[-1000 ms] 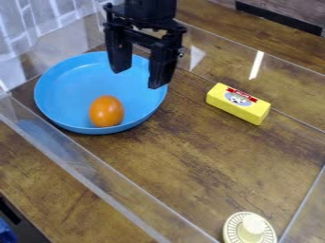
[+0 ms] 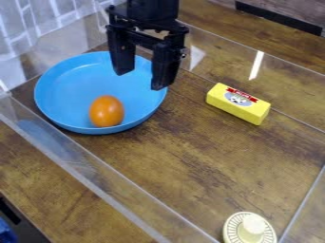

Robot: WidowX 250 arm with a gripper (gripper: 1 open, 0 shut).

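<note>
A black gripper (image 2: pixel 143 63) hangs over the right side of a light blue plate (image 2: pixel 76 84), its two fingers spread apart with nothing seen between them. An orange egg-shaped object (image 2: pixel 106 110) rests on the plate, below and left of the gripper. A yellow box (image 2: pixel 238 105) with a small printed label lies on the wooden table to the right of the plate.
A white round object (image 2: pixel 250 229) sits at the bottom right. Clear plastic walls run along the left and across the lower left. The wooden table (image 2: pixel 191 171) is bare in the middle and at the back right.
</note>
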